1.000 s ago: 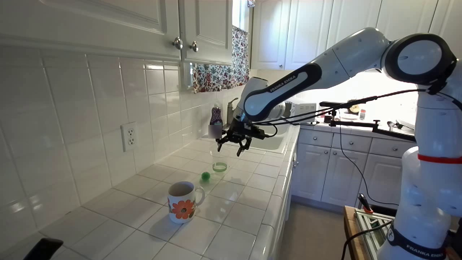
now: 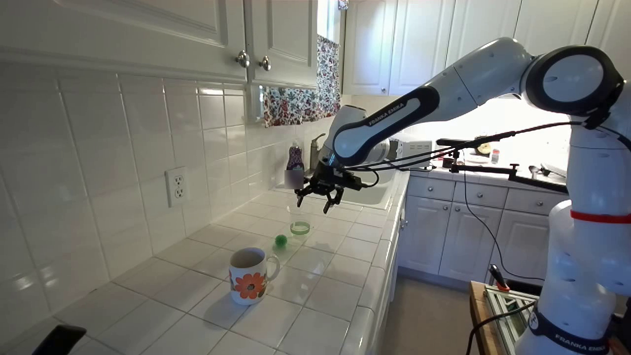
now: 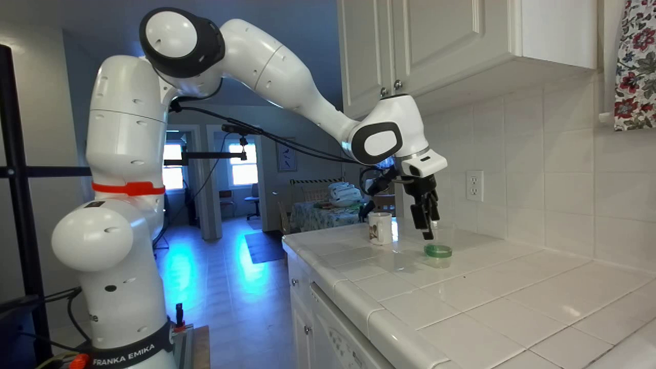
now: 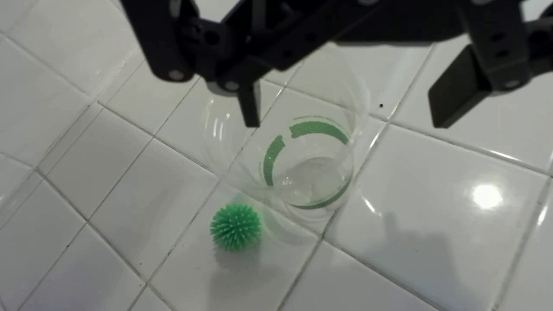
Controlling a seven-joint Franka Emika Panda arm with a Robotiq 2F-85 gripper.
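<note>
My gripper is open above the counter, its two fingers [image 4: 459,90] spread wide with nothing held between them. Below it a clear plastic cup [image 4: 316,129] with a green band near its base stands upright on the tiles; in the wrist view the left finger overlaps the cup's mouth. Beside the cup rests a spiky green ball [image 4: 236,227], outside it on the counter. A white mug with an orange flower [image 2: 248,284] stands nearer the camera in exterior view 1, its handle to the right.
The tiled counter [image 2: 322,284] is clear around the mug. A backsplash with an outlet [image 2: 177,186] rises along the wall. Farther back are the sink [image 2: 378,192] and a purple soap bottle [image 2: 295,157]. Cabinets [image 3: 430,49] hang overhead.
</note>
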